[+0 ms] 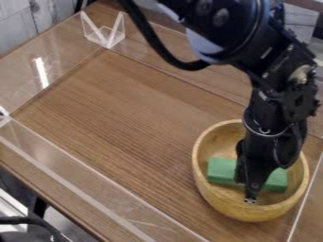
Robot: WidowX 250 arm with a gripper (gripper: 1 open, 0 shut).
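Observation:
A wooden bowl (216,203) sits at the right front of the wooden table, holding a green block (222,170). My black gripper (252,187) reaches down into the bowl over the block, its fingertips at the block's middle. The gripper looks shut; whether any part of the block is between the fingers is hard to tell, as the fingers hide it.
The table (113,128) is clear to the left and centre. A small clear plastic piece (104,28) stands at the back left edge. A black cable or part lies at the lower left corner.

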